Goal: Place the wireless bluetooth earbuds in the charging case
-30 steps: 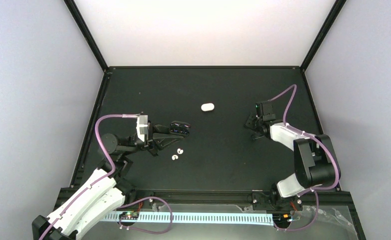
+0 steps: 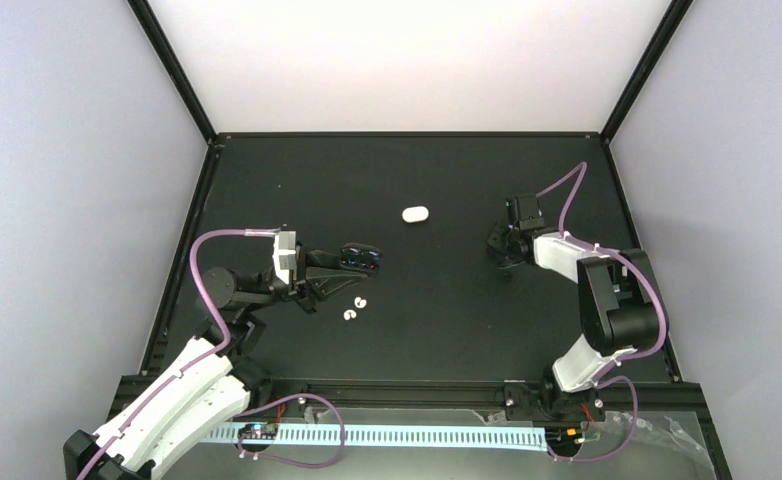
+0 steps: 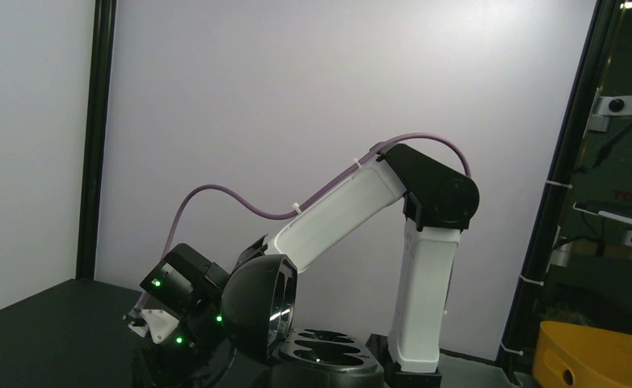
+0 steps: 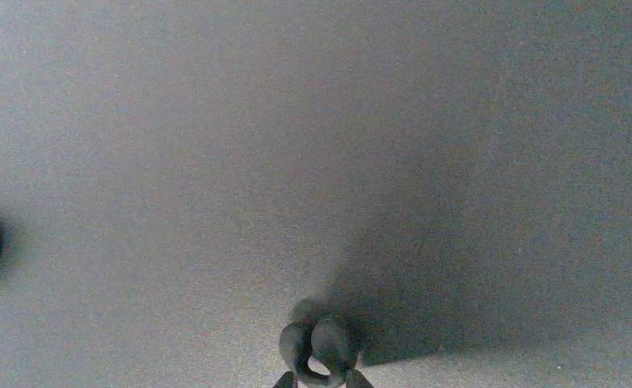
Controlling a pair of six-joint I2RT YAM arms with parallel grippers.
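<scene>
In the top view, my left gripper (image 2: pixel 353 267) is shut on a black charging case (image 2: pixel 360 256), which it holds to the left of the table's middle. The left wrist view shows this case with its lid (image 3: pixel 256 307) standing open and the dark earbud hollows (image 3: pixel 327 352) in its base empty. Two small white earbuds (image 2: pixel 360 302) (image 2: pixel 350 314) lie on the table just below the case in the top view. Far to their right, my right gripper is shut above bare table, with a black earbud visible between its fingers.
A white rounded case (image 2: pixel 415 214) lies shut on the black table, right of and farther back than the held case. Part of it shows at the left edge of the right wrist view. Between the earbuds and the right arm the table is bare.
My right arm has shifted slightly to the left, and its gripper has tipped further toward the table. The left arm, the held case and the earbuds look unmoved.
</scene>
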